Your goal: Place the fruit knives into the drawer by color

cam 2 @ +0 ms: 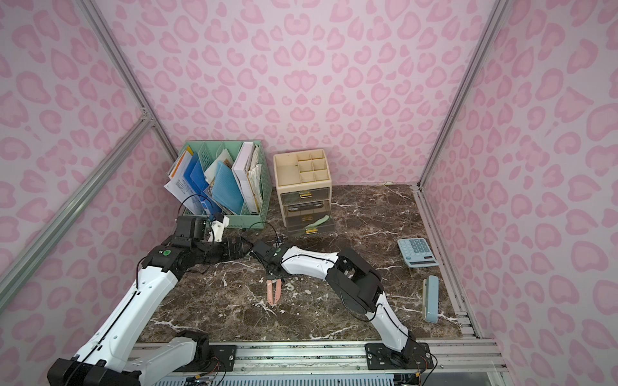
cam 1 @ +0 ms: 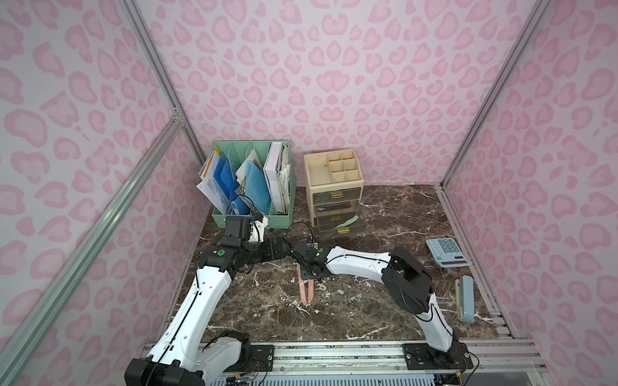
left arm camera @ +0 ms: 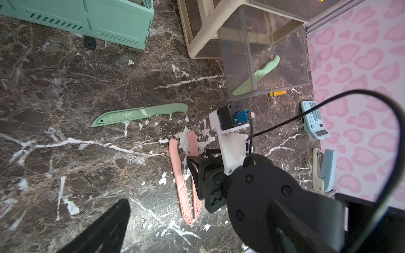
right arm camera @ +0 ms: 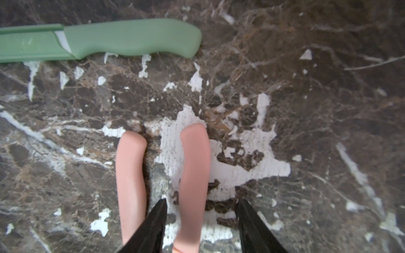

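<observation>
Two pink knives, one (left arm camera: 178, 177) left of the other (left arm camera: 193, 143), lie side by side on the marble table. A green knife (left arm camera: 138, 113) lies behind them; another green knife (left arm camera: 255, 78) rests in the pulled-out clear drawer (cam 1: 331, 228). My right gripper is low over the pink handles, its fingers apart either side of the right-hand one, not visibly closed on it. My left gripper hangs above, left of the right one, fingers wide open with nothing between them.
A green file box (cam 1: 251, 222) stands back left beside the cream drawer unit (cam 1: 334, 180). A calculator (cam 1: 447, 252) and a stapler (cam 1: 465, 297) sit at the right edge. The back right of the table is clear.
</observation>
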